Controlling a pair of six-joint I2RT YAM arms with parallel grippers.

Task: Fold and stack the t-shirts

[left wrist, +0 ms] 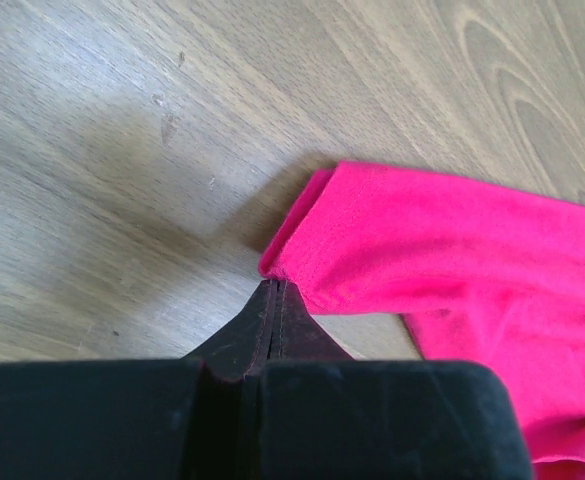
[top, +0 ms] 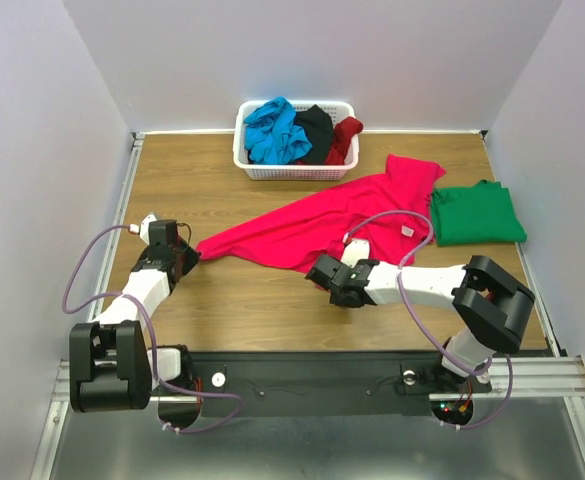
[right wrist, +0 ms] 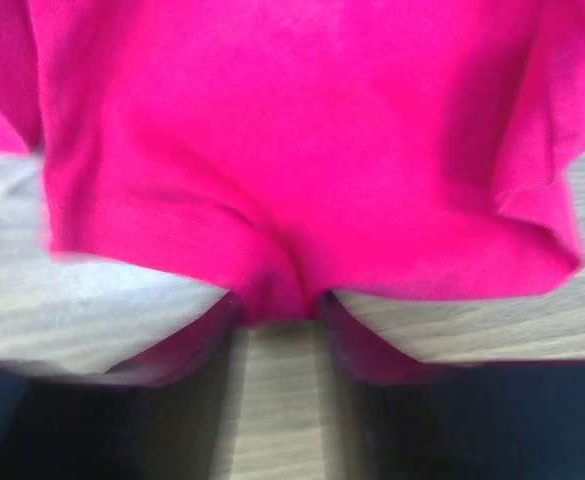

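A pink t-shirt point(top: 302, 220) lies spread diagonally across the table, its long narrow end toward the left. My left gripper is shut on the tip of that end, where the cloth bunches at the fingertips. My right gripper is down at the shirt's near edge, with cloth gathered between its blurred fingertips; whether they are closed on it is unclear. In the top view, the right arm covers this part of the shirt. A green t-shirt point(top: 475, 213) lies folded flat at the table's right.
A white basket point(top: 294, 172) at the back holds blue point(top: 275, 135), black and dark red clothes. Bare wood point(top: 172, 170) shows at the back left and along the front of the table.
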